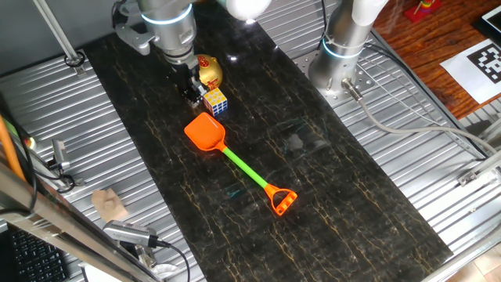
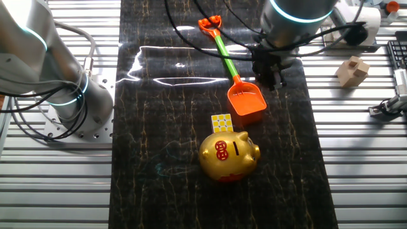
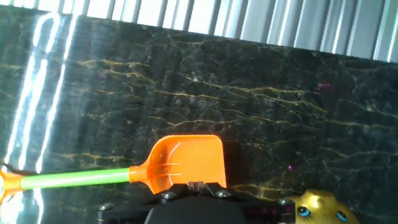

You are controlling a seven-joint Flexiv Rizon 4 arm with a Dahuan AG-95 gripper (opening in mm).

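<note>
An orange toy shovel with a green shaft [image 1: 244,167] lies on the dark marbled tabletop, its orange scoop [image 3: 189,163] filling the lower middle of the wrist view. My gripper shows at the bottom edge of that view, its fingertips together and nothing visible between them. In exterior view 2 the gripper [image 2: 277,80] hangs above the table beside the scoop. A Rubik's cube [image 1: 215,101] sits close to the scoop. Against it in exterior view 2 is a golden piggy bank [image 2: 227,156], partly hidden by the arm in exterior view 1.
My arm's base [image 1: 333,72] stands at the table's right side in exterior view 1. Small wooden blocks [image 2: 352,72] lie off the dark top on the ribbed metal. Dark cables [image 2: 210,49] cross above the shovel shaft. The front part of the dark top is clear.
</note>
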